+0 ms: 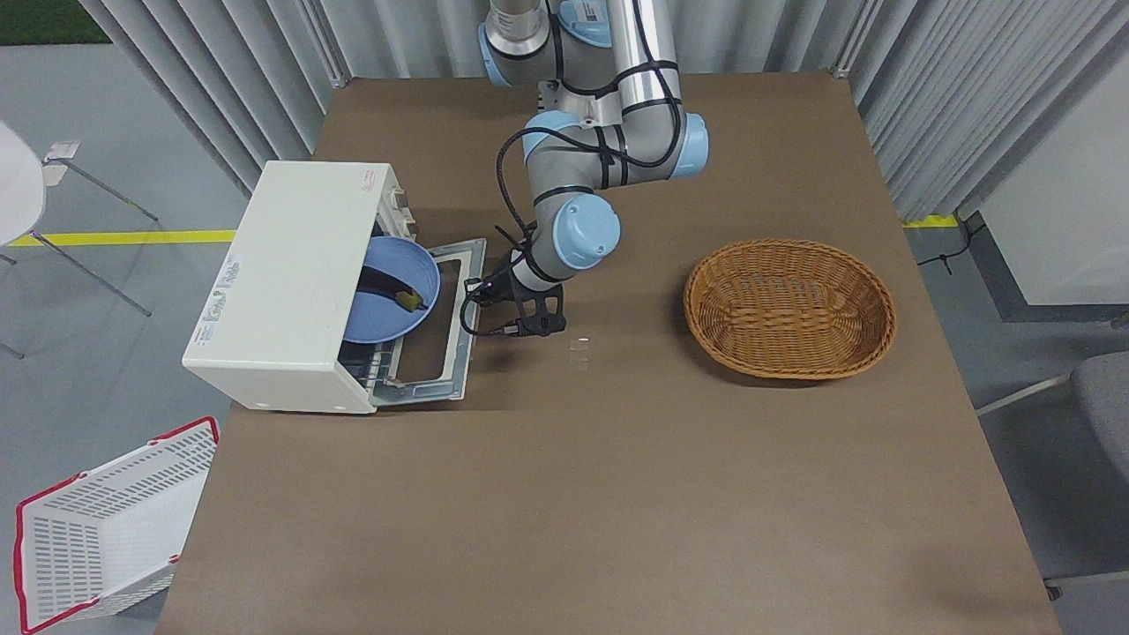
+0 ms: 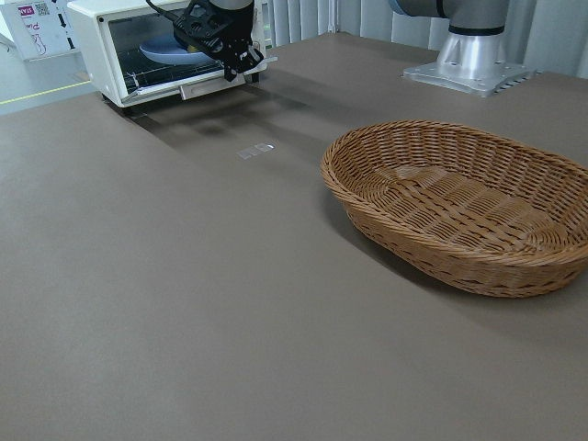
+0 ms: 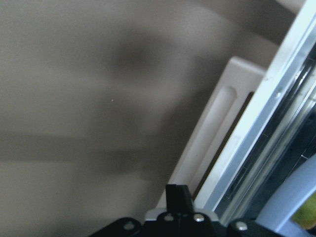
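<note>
A white oven [image 1: 277, 277] stands on the table's left with its door frame [image 1: 461, 349] folded down and out. Inside, a blue plate [image 1: 386, 330] holds a dark eggplant [image 1: 386, 287] with a green stem. My black gripper is at the door's outer edge, beside its pale handle [image 3: 212, 128] in the wrist view. Its fingertips look close together; what, if anything, is between them is unclear.
A wicker basket [image 1: 788, 307] sits on the right of the table [image 1: 593, 497]. The front and middle of the table are clear. A white plastic crate [image 1: 111, 524] is on the floor at lower left.
</note>
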